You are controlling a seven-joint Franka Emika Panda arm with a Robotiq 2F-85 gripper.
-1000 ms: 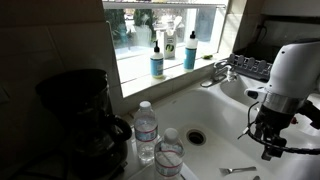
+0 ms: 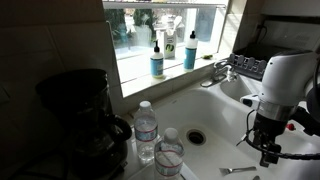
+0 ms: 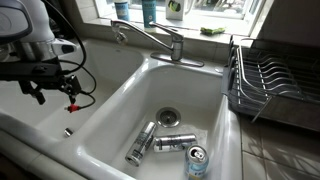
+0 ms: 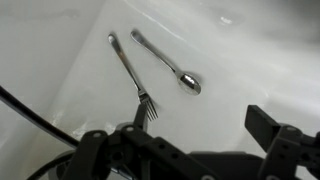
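Observation:
A fork and a spoon lie apart on the white sink floor in the wrist view. The spoon's bowl is nearer the middle; the fork's tines point toward the bottom of the view. My gripper is open over the basin, its two dark fingers wide apart with nothing between them. Both utensils are beyond the fingertips, untouched. Exterior view 1 shows the fork at the bottom, left of the gripper. From the other side, exterior view 2 has the gripper above the left basin.
Two water bottles and a coffee maker stand left of the sink. The right basin holds two shiny cans and an upright can. A dish rack stands right of it; a faucet rises behind.
In exterior view 1, the arm has shifted slightly left and down. The fork and bottles stay where they were.

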